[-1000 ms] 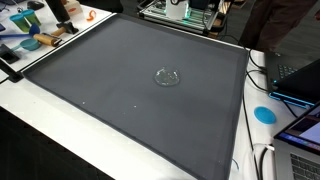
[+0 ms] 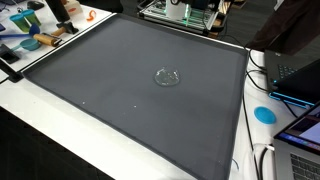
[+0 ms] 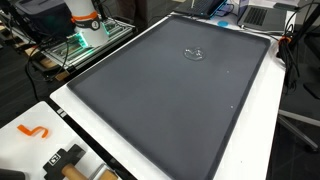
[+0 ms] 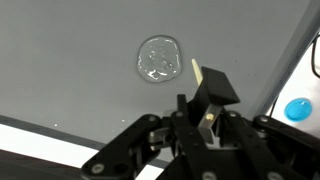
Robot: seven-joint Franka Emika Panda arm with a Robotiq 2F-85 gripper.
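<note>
In the wrist view my gripper is shut on a thin pale stick (image 4: 198, 75), whose tip pokes out past the dark fingers. A round, clear, shiny patch (image 4: 159, 60) lies on the grey mat, up and left of the stick in that view; whether it is liquid or a thin clear dish I cannot tell. The same clear patch (image 2: 167, 77) shows toward the far middle of the mat in exterior view 1, and the patch (image 3: 194, 54) sits near the far end in exterior view 2. Neither exterior view shows the gripper.
The grey mat (image 2: 150, 110) with its raised rim is otherwise nearly bare, bearing a few small specks. Beside it are a blue disc (image 2: 265, 115), laptops (image 2: 299, 150) and cables on the right. Tools (image 2: 40, 40) and an orange piece (image 3: 39, 131) lie along another edge.
</note>
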